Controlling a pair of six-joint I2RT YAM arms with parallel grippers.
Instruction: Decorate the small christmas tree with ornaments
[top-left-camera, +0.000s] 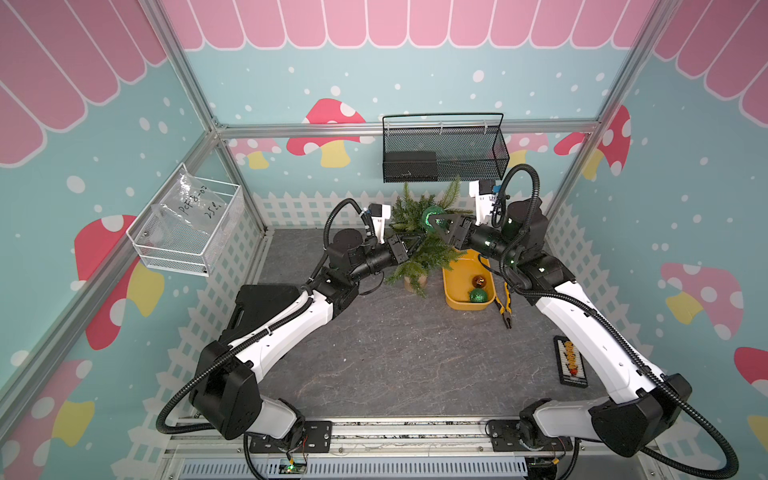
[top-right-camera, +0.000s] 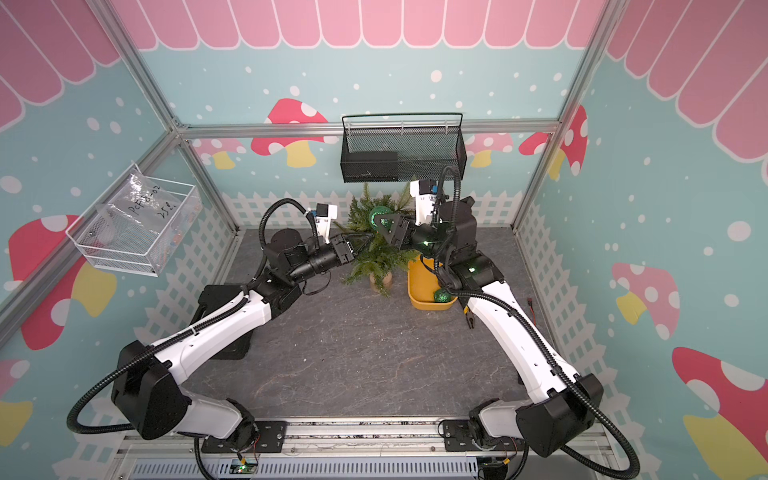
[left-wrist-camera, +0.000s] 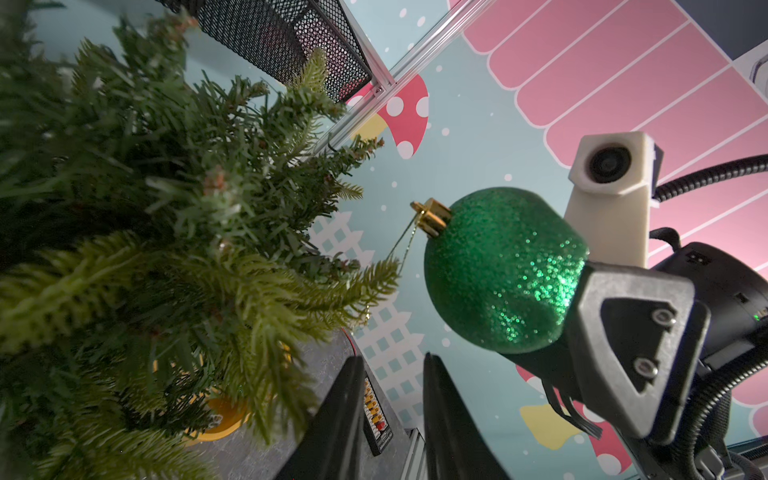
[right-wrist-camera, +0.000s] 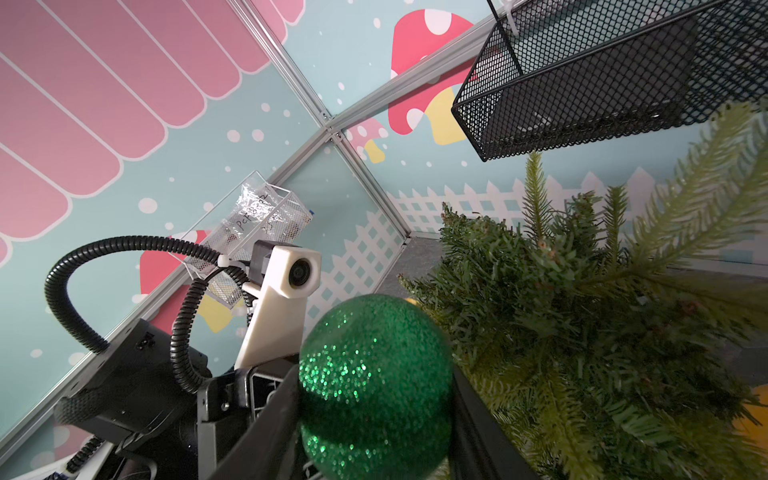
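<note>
The small Christmas tree (top-left-camera: 420, 264) stands mid-back in a pot (top-right-camera: 381, 281). My right gripper is shut on a glittery green bauble (right-wrist-camera: 372, 376) at the tree's upper front. The bauble's gold cap (left-wrist-camera: 432, 216) and thread face the branches; a branch tip lies near or behind the thread. My left gripper is beside the tree, below the bauble in its wrist view, its fingers apart with nothing seen between them.
A yellow tray (top-left-camera: 460, 300) right of the tree holds brown and green baubles, with pliers (top-left-camera: 506, 316) beside it. A black mesh basket (top-left-camera: 444, 168) hangs behind the tree. The front middle of the table is clear.
</note>
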